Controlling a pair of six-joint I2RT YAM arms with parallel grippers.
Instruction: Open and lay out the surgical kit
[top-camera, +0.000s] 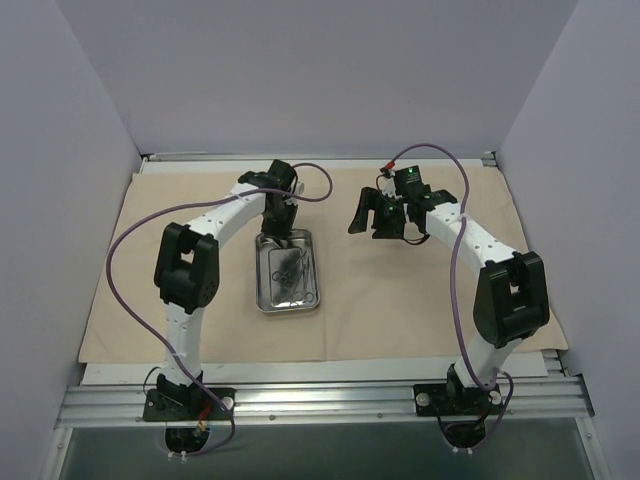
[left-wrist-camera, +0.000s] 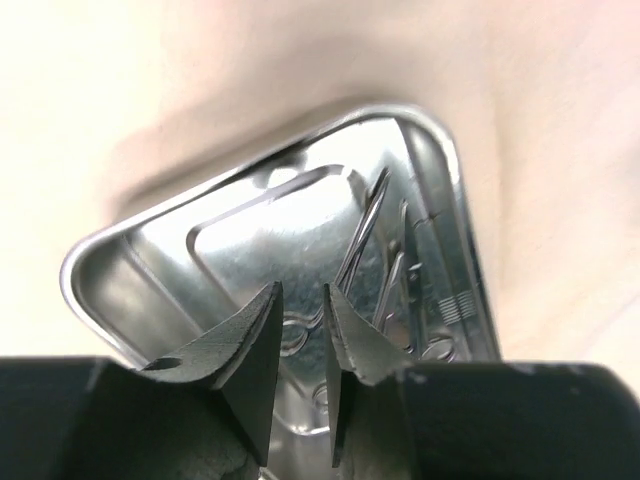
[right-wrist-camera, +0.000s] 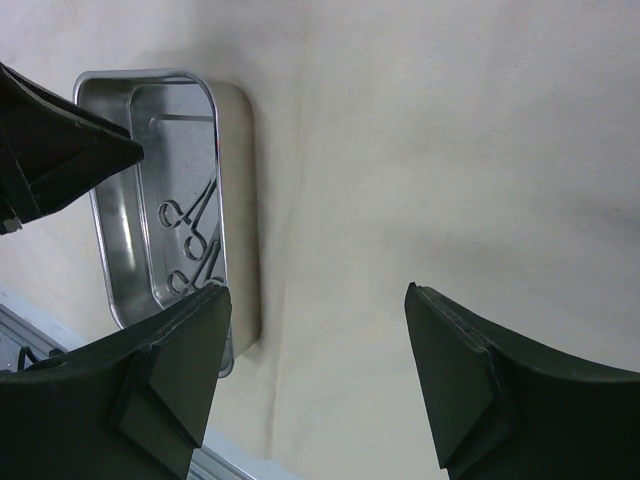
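A steel tray holding several surgical instruments with ring handles lies left of centre on the cloth. My left gripper is over the tray's far part, its fingertips a short gap apart, nothing seen between them. The instruments lie in the tray beneath it, some hidden by the fingers in the left wrist view. My right gripper stands open over bare cloth, right of the tray, nothing between its fingers.
The beige cloth covers most of the table and is bare around the tray. Grey walls bound the sides and back. Purple cables arch over both arms.
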